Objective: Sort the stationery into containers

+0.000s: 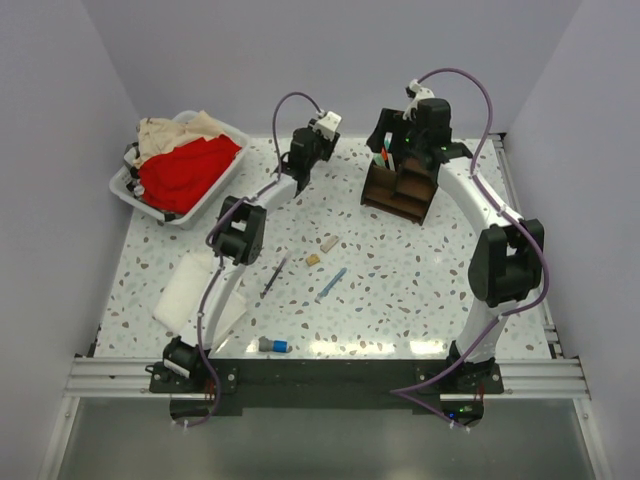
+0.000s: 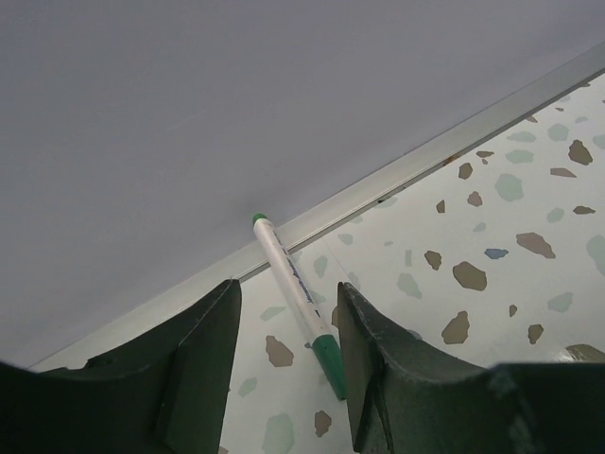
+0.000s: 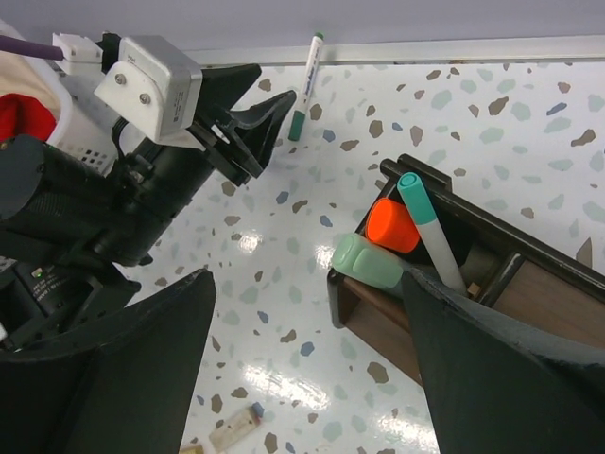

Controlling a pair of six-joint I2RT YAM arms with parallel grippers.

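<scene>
A white marker with green ends (image 2: 293, 288) lies by the back edge, just beyond the parted fingers of my left gripper, which is open and empty. My right gripper (image 1: 388, 140) hangs open over the dark wooden organiser (image 1: 395, 205). In its wrist view the organiser holds a teal-capped marker (image 3: 430, 227), an orange item (image 3: 392, 224) and a pale green item (image 3: 369, 260). On the table lie a dark pen (image 1: 274, 275), a blue item (image 1: 331, 284), a pale block (image 1: 329, 243), a small tan block (image 1: 312, 260) and a blue-and-grey item (image 1: 280, 346).
A white basket (image 1: 122, 188) with red and cream cloth stands at the back left. A white board or cloth (image 1: 190, 290) lies at the front left. The table's centre and right front are mostly free.
</scene>
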